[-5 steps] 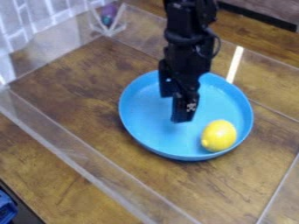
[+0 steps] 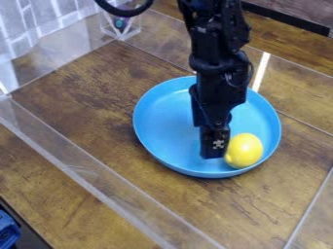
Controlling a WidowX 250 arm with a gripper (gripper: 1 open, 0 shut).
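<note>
My black gripper (image 2: 208, 124) hangs over a blue round plate (image 2: 166, 134), its two dark fingers reaching down into the plate, standing apart. A yellow lemon-like object (image 2: 244, 150) lies at the plate's right side, just right of the fingers. Nothing shows between the fingers.
A wooden table (image 2: 65, 126) surrounds the plate, with free room to the left and front. A clear container with a small object (image 2: 120, 21) is at the back left. A blue item (image 2: 11, 230) sits at the lower left corner, and a white strip lies behind the plate.
My gripper has moved forward and down over the plate, toward the viewer and nearer the yellow object, which stays in place.
</note>
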